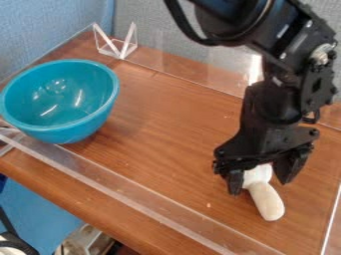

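The black gripper is low over the right part of the wooden table, open, its fingers either side of a white cylindrical object with a pale rounded end that lies on the wood pointing toward the front. Whether the fingers touch it cannot be told. A teal bowl sits at the left of the table.
Clear plastic edging runs along the table's front, and another along the back. A clear plastic V-shaped piece is at the back left corner. The middle of the table is bare.
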